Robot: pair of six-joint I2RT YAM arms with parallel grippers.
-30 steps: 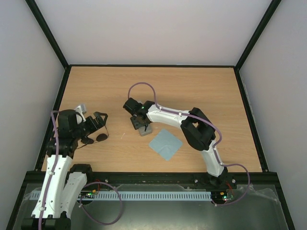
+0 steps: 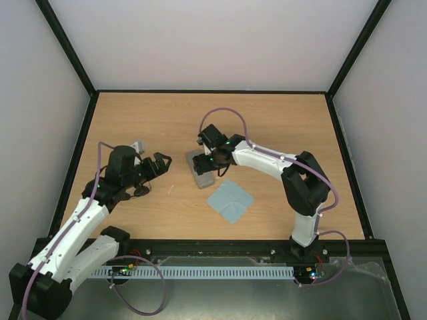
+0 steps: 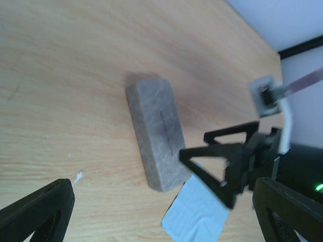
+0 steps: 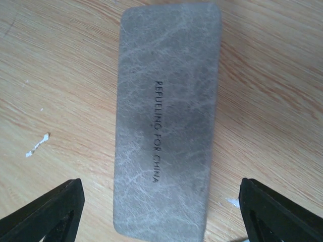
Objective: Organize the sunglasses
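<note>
A grey rectangular case (image 2: 201,175) lies on the wooden table, printed "REFUELING FOR CHINA" in the right wrist view. Dark sunglasses (image 2: 139,191) rest at the left, partly under my left arm. My left gripper (image 2: 160,165) is open above and right of them; in the left wrist view its fingers frame the case from a distance. My right gripper hangs over the case, its fingers apart at either side, not gripping it. A light blue cloth (image 2: 230,200) lies to the right of the case.
The back and far right of the wooden table (image 2: 293,120) are clear. Dark frame rails border the table, with walls beyond.
My left gripper has moved right and slightly back over the table. The right arm has moved up toward the back and right, uncovering more of the case.
</note>
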